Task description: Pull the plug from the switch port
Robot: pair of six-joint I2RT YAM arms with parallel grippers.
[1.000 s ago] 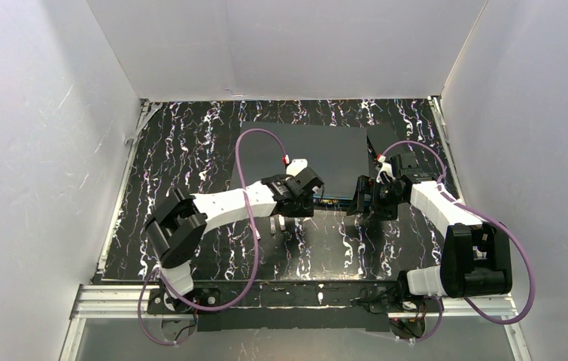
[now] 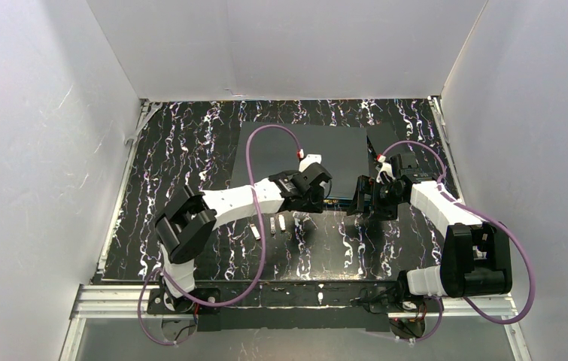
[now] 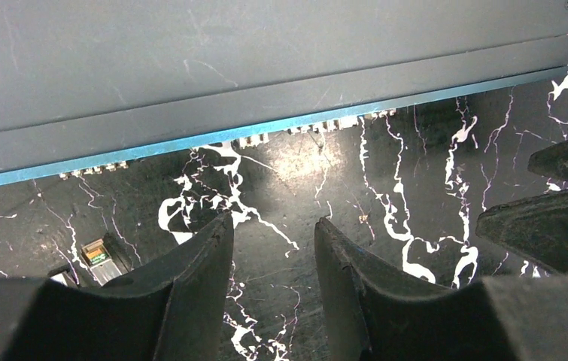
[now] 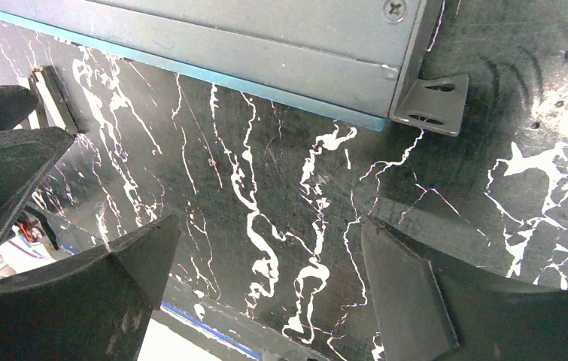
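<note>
The dark grey switch [image 2: 303, 139] lies flat, its blue front edge [image 3: 168, 147] facing me. Small metal pieces [image 3: 253, 141] show along that edge; the ports themselves are hidden, and I cannot tell which piece is the plug. My left gripper is open in front of the edge, its fingers apart with only table between them. To its right, my right gripper also stands open and empty, near the switch's right front corner [image 4: 375, 113].
Several small loose modules [image 2: 272, 226] lie on the black marbled table left of my left gripper; one module [image 3: 100, 259] is close to its left finger. A metal bracket [image 4: 437, 105] sticks out from the switch's side. The two grippers are close together.
My left gripper has shifted to the right along the switch's front edge, toward the right gripper. The right arm and the switch have stayed put.
</note>
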